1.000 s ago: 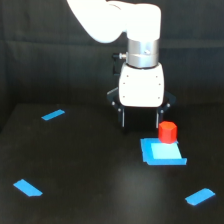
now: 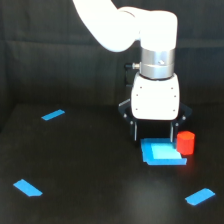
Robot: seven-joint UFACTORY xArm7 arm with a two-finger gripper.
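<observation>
A small red block [image 2: 185, 143] is in the camera view, at the right edge of a light square [image 2: 160, 152] framed in blue tape on the dark table. My gripper [image 2: 154, 131] points down over the back of that square. Its fingers are spread wide, with nothing visible between the fingers. The right finger [image 2: 175, 128] appears just left of the red block; whether they touch, I cannot tell. Behind the gripper and block, part of the square's back edge is hidden.
Blue tape strips lie at the far left [image 2: 53, 115], the near left [image 2: 28, 188] and the near right [image 2: 200, 197]. Between them the dark table [image 2: 95, 165] is clear, with a dark curtain [image 2: 60, 60] behind.
The red block has shifted right and slightly toward the camera, from the square's back part to its right edge. My gripper has moved right and lower in the view, its fingers still apart.
</observation>
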